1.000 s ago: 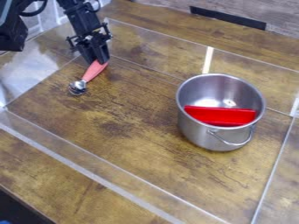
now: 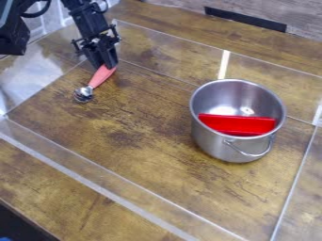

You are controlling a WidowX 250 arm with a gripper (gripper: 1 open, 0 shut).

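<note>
My gripper (image 2: 101,55) reaches down from the top left and is shut on a pink-red handled utensil (image 2: 104,77), whose silver end points down toward the lower left at the wooden table's left side. Whether that end rests on the table is hard to tell. A steel pot (image 2: 234,143) stands at the right, with a bright red object (image 2: 236,124) inside it.
The wooden table (image 2: 126,169) is clear across its middle and front. Clear or pale strips border its left and right parts. A dark object sits in the bottom-left corner.
</note>
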